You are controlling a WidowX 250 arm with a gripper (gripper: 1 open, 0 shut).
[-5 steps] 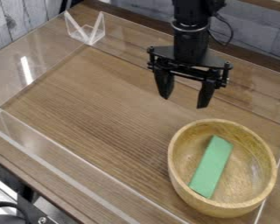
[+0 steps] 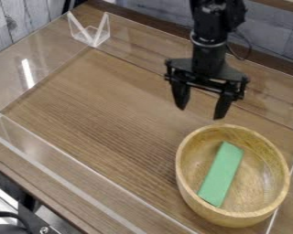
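Observation:
The black gripper (image 2: 205,91) hangs over the upper right part of the wooden table, its two fingers spread apart and open, with nothing seen between them. Below it, at the lower right, a round tan bowl (image 2: 186,183) holds a flat green bar (image 2: 220,174) lying lengthwise inside.
The left and middle of the table are clear. A clear or white bracket-like piece (image 2: 91,32) stands at the back left edge. The table's edges show at the top and right.
The gripper has moved slightly down and to the right, toward the bowl. The bowl and green bar have not moved.

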